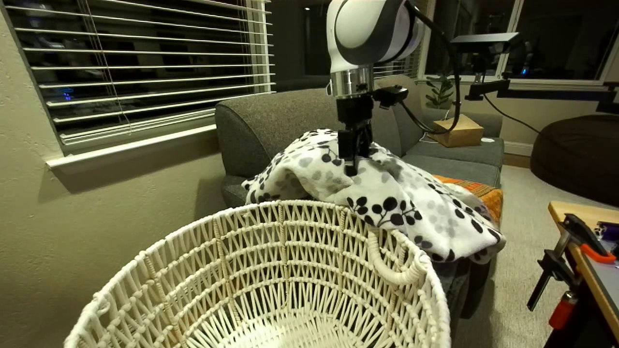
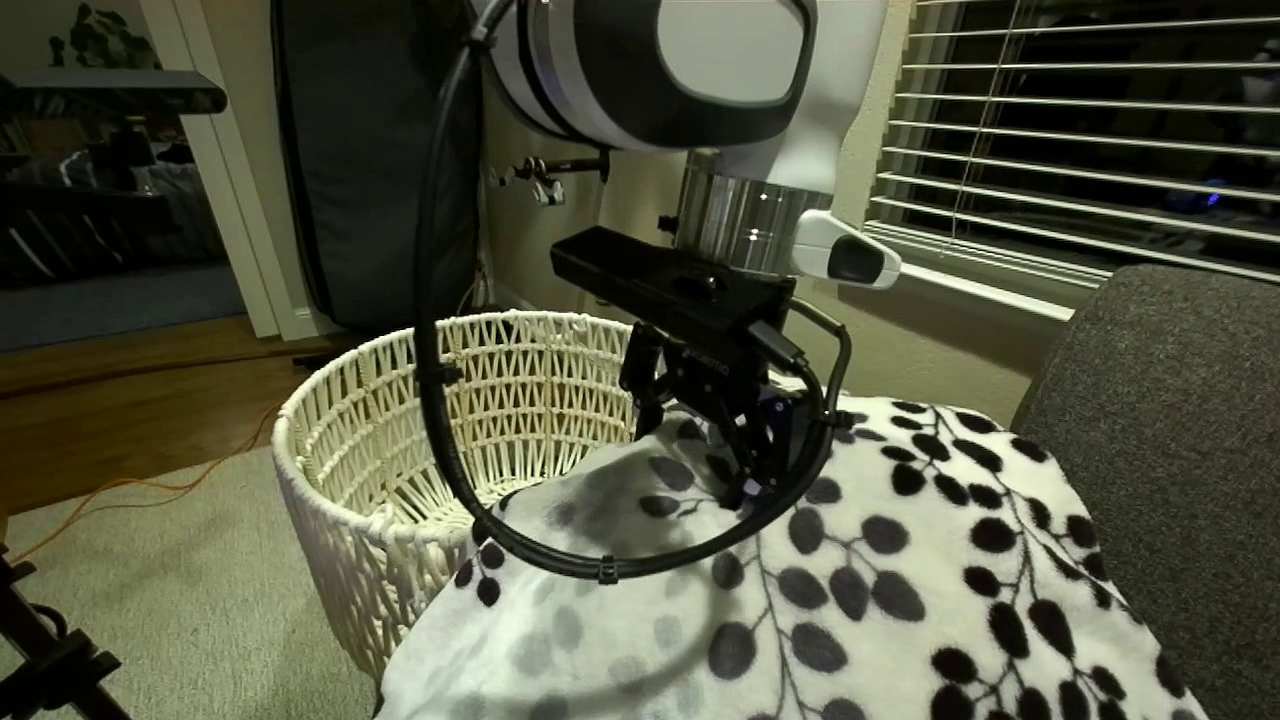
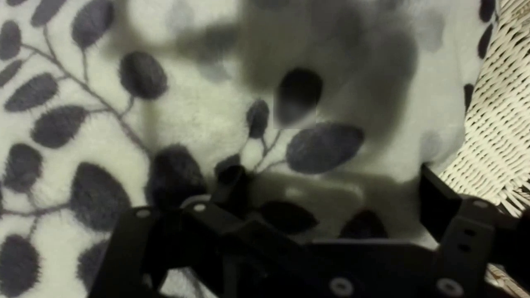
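A white fleece blanket (image 1: 400,197) with black and grey leaf sprigs lies heaped over the sofa's near end, partly draped onto the rim of a white woven basket (image 1: 290,261). My gripper (image 1: 358,162) points down at the blanket's upper part, close to or touching the cloth. In exterior view 2 the gripper (image 2: 696,458) is spread beside the basket's rim, its lower fingertips against the blanket (image 2: 864,576). The wrist view shows the open gripper with wide-apart fingers and leaf-printed cloth below and between them; whether any fold is pinched does not show.
The basket's inside looks empty, with a looped handle (image 1: 394,269) on its near-sofa side. The grey sofa (image 1: 261,127) stands behind, holding a brown cardboard box (image 1: 458,130). At right is a table edge with a clamp (image 1: 560,255). A black cable (image 2: 438,420) loops around the arm.
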